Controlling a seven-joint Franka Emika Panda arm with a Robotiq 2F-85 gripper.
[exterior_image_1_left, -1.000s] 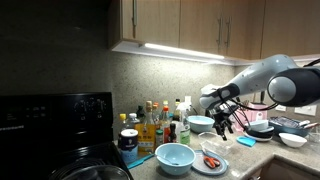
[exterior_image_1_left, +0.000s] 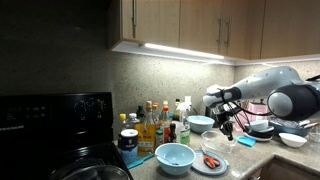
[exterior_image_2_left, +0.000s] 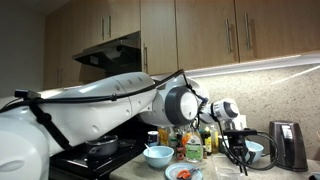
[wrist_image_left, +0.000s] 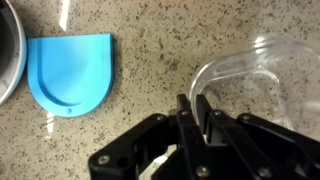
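A clear, see-through container (wrist_image_left: 265, 80) with a rounded rim lies at the right of the wrist view, on the speckled counter. My gripper is at its left rim, with the rim running between the two dark fingertips. Only a narrow gap shows there, and whether the fingers press on the rim cannot be told. From the side, exterior view 1 has the gripper (exterior_image_1_left: 228, 134) low over the counter beside the clear container (exterior_image_1_left: 214, 143). To the left in the wrist view lies a flat blue piece (wrist_image_left: 72, 75) with a rounded end.
A light blue bowl (exterior_image_1_left: 175, 158) and a blue plate (exterior_image_1_left: 208, 163) with a red-orange item stand nearer the stove. Several bottles (exterior_image_1_left: 150, 130) line the wall. A white bowl (exterior_image_1_left: 293, 140) sits at the right. Bare counter lies between the blue piece and the container.
The arm has shifted slightly and the gripper has come down a little toward the clear container. The bowls, plate and bottles have stayed in place.
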